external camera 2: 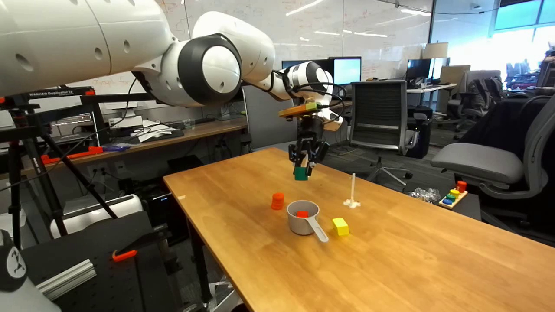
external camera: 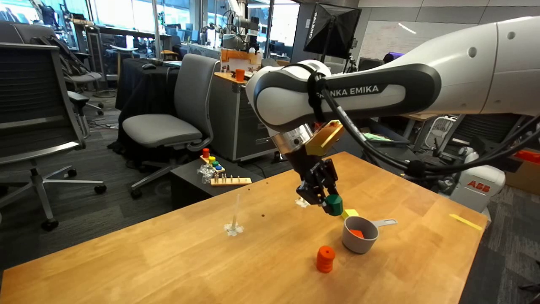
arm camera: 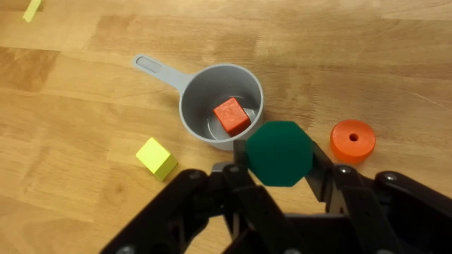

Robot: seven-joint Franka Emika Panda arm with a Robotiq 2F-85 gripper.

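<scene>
A green octagonal block point(arm camera: 279, 154) is held between the fingertips of my gripper point(external camera: 331, 203), which is shut on it above the table. In the wrist view the block overlaps the lower right rim of a grey measuring cup point(arm camera: 186, 110); the exterior views show it raised and to one side of the cup. Inside that cup rests a red-orange cube point(arm camera: 232, 116). A yellow block point(arm camera: 156, 158) lies on the table beside the cup. Standing apart on the other side is an orange-red stack of discs point(arm camera: 352, 141) with a hole in its top.
A thin white peg on a base point(external camera 2: 352, 195) stands upright on the wooden table point(external camera 2: 416, 249). A yellow tape strip point(external camera: 464, 222) marks one side. The cup's handle point(external camera 2: 317, 229) sticks out past its rim. Wide areas of the tabletop are clear.
</scene>
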